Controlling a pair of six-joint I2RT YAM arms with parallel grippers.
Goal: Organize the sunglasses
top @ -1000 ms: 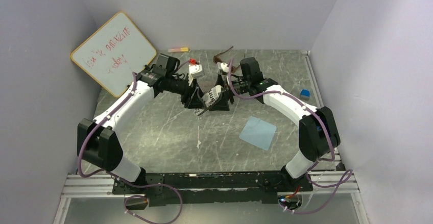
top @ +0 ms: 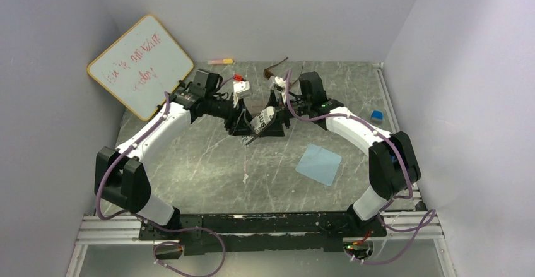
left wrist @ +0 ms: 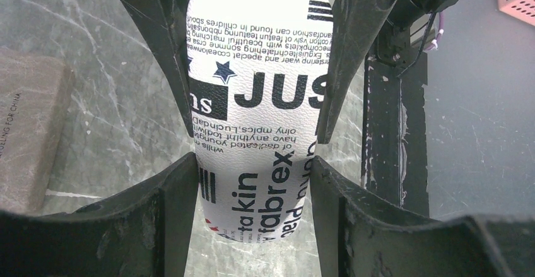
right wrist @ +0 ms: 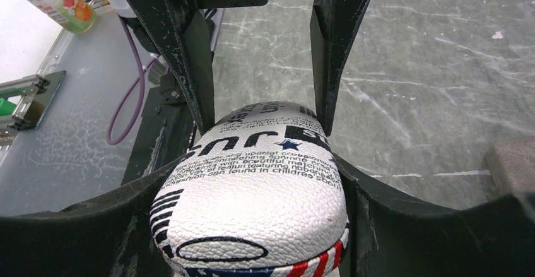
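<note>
A newsprint-patterned glasses case (top: 262, 122) (left wrist: 252, 110) (right wrist: 246, 207) is held in the air between both grippers at the middle of the table. My left gripper (top: 243, 125) has its fingers on either side of one end of the case; whether they grip it is hard to tell. My right gripper (top: 276, 118) is shut on the other end. Brown sunglasses (top: 271, 72) lie at the back of the table, partly hidden by the right arm.
A light blue cloth (top: 318, 164) lies front right, a blue block (top: 376, 115) at the right edge. A whiteboard (top: 139, 62) leans at back left. The front left is clear.
Both arms and the case are nearly still; the arms have shifted very slightly over the last second.
</note>
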